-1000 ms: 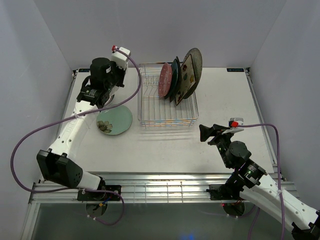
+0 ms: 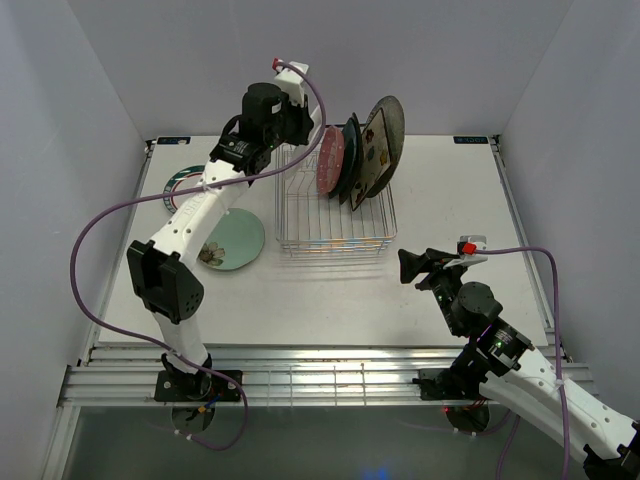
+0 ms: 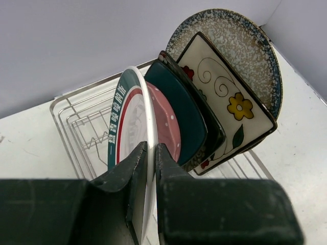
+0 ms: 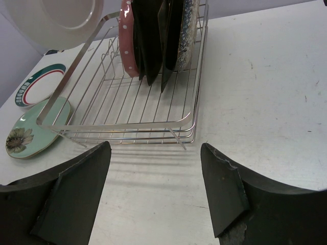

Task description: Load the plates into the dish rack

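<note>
My left gripper is shut on a white plate with a green-and-red rim (image 3: pixel 125 117), held upright over the left part of the wire dish rack (image 2: pixel 300 237). Upright in the rack stand a pink dotted plate (image 2: pixel 330 158), dark teal plates (image 3: pixel 178 122), a square flowered plate (image 3: pixel 214 76) and a speckled round plate (image 2: pixel 395 120). My right gripper stands open at the front right of the table, apart from the rack, nothing between its fingers.
A pale green plate (image 2: pixel 233 242) lies left of the rack, with another red-and-green rimmed plate (image 4: pixel 43 87) behind it. The table right of the rack and along the front is clear.
My left gripper has moved right and up with the white plate, from above the plates on the left to over the rack. The right arm has not moved.
</note>
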